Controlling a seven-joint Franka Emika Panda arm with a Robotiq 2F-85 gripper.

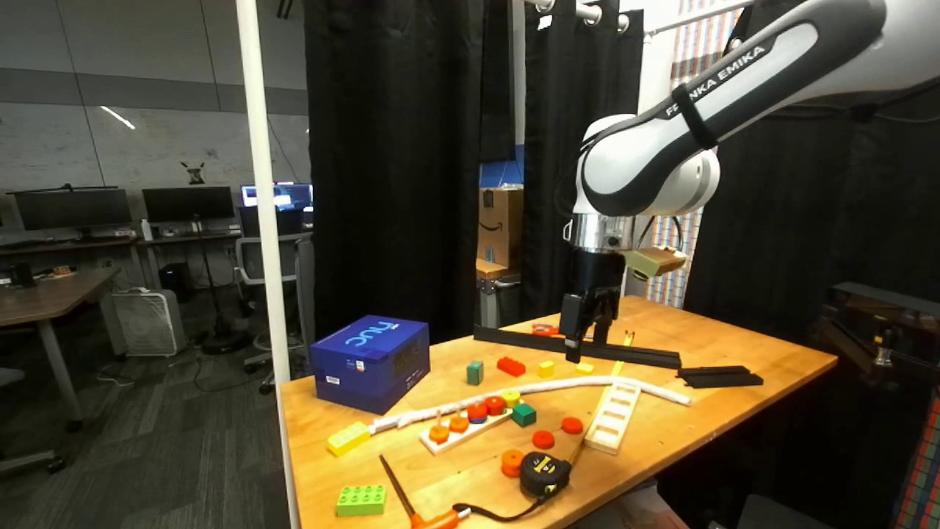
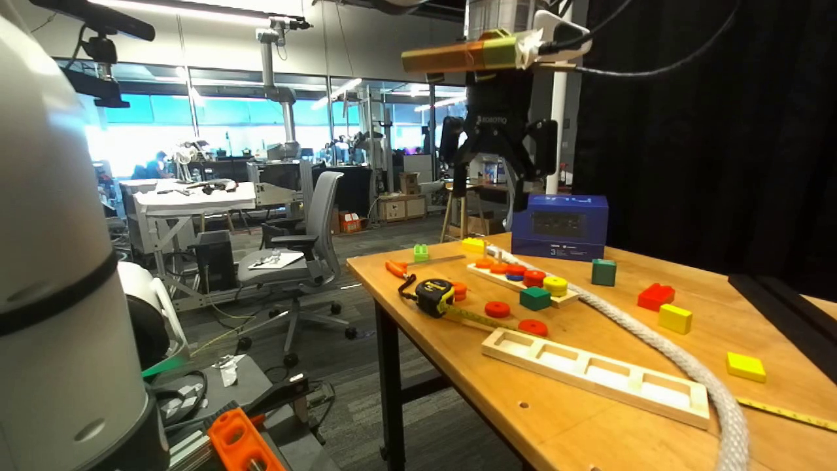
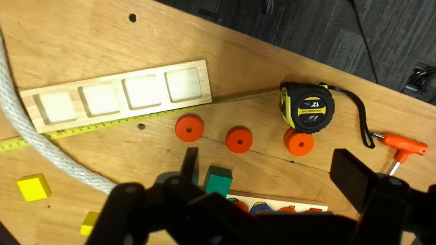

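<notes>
My gripper is open above the table, with nothing held between its fingers. In the wrist view, red discs lie flat beyond the fingertips. An orange disc sits against the black and yellow tape measure. Close to the left finger, lower in that view, stands a green block. The white peg board, carrying coloured rings, is partly hidden by the gripper. A wooden tray with empty square compartments lies along the pulled-out tape.
A white rope curves across the table. The blue box stands at its far left corner. Yellow blocks, a red block and black rails lie toward the back. An orange T-handled hex key rests near the edge.
</notes>
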